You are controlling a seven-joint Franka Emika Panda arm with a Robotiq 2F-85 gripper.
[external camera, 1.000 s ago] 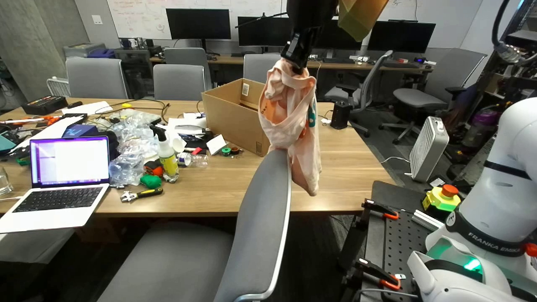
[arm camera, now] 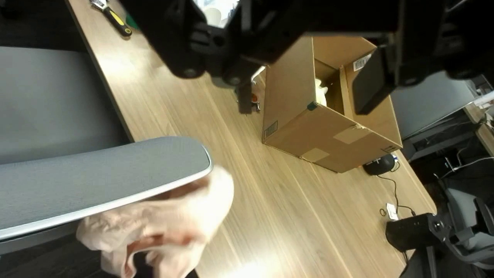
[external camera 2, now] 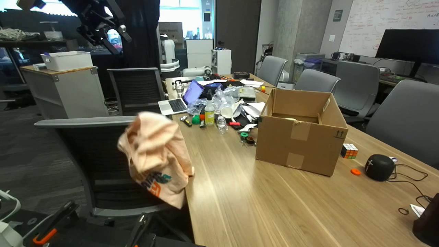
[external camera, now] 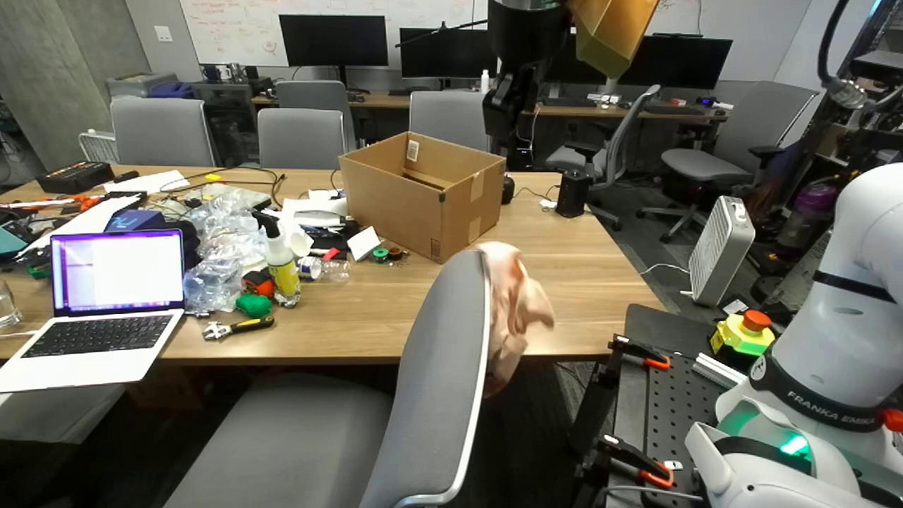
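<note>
The pink cloth [external camera: 514,317], which looks like a garment or bag with printing on it, is loose at the corner of the near grey chair's backrest [external camera: 440,364]. It is blurred in exterior view 2, where its folds [external camera 2: 154,154] spread beside the table edge; whether it is caught on the chair or falling, I cannot tell. Well above it, my gripper [external camera: 501,127] points down with nothing in it. In the wrist view the gripper has its fingers partly open, and the cloth [arm camera: 180,222] lies below, clear of them.
An open cardboard box [external camera 2: 300,142] stands on the wooden table [external camera 2: 230,197], something pale inside it. Clutter, a spray bottle [external camera: 281,262] and a laptop [external camera: 110,296] fill the table's left side. A black speaker [external camera 2: 379,167] sits beyond the box. The table's near right part is bare.
A second ago the cloth hung from my gripper above the chair. Now it has left the fingers and dropped to the chair's corner, while the gripper has opened and stayed high.
</note>
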